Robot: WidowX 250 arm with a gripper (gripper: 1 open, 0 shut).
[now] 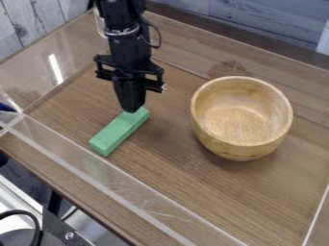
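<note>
The black gripper (129, 101) hangs at upper middle, its tip pointing down at the wooden table. It looks shut, with nothing seen between its fingers. Just below it lies a green block (119, 131), long and lying flat at a slant. To the right stands an empty round wooden bowl (240, 141).
Bare wooden table (193, 207) fills the front and back right. A black cable (18, 225) curves at the bottom left corner, near a clear edge strip along the lower left.
</note>
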